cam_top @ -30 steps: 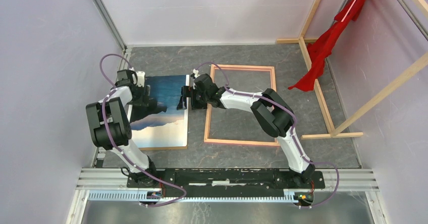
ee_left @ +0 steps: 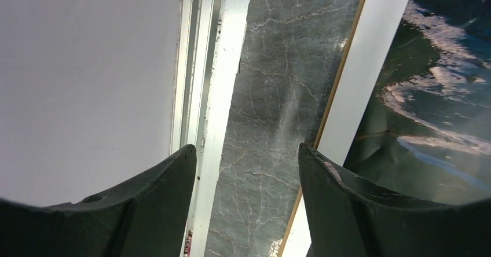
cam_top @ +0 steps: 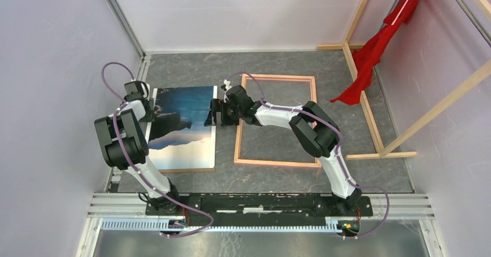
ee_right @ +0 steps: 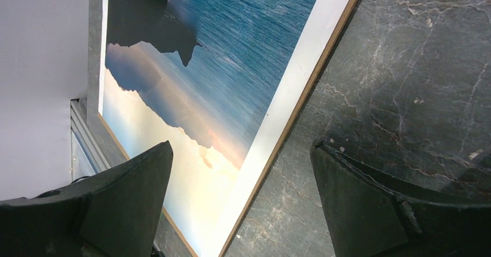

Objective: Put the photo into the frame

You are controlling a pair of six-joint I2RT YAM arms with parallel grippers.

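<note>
The photo [cam_top: 185,150], a sea and sky picture with white borders on a thin board, lies flat at the left of the grey surface. To its right the empty wooden frame [cam_top: 278,164] lies flat. In the left wrist view my left gripper is part open beside the photo's left edge [ee_left: 347,101], its right finger overlapping that border and nothing visibly held. My right gripper stands open at the photo's right edge [ee_right: 278,115], which runs between its fingers in view. Whether either gripper touches the board cannot be told.
A wooden stand [cam_top: 366,109] with a red cloth [cam_top: 379,43] draped on it occupies the right side. White walls close in the left and back. Behind the photo and frame the grey floor [cam_top: 231,66] is clear.
From over the photo's left part, my left gripper went left to the left edge. The right arm has stayed practically still.
</note>
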